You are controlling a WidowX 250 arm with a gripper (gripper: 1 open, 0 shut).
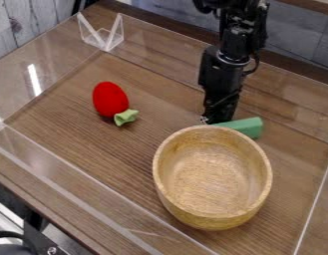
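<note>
My black gripper reaches down from the top centre, its tip low over the wooden table, at the left end of a green block. The fingers look shut; whether anything is between them is hard to see. The green block lies just behind a large cream bowl, partly hidden by its rim and the gripper.
A red oval object with a small pale green piece lies at the left. A clear plastic V-shaped holder stands at the back left. The table's middle left and right side are largely clear.
</note>
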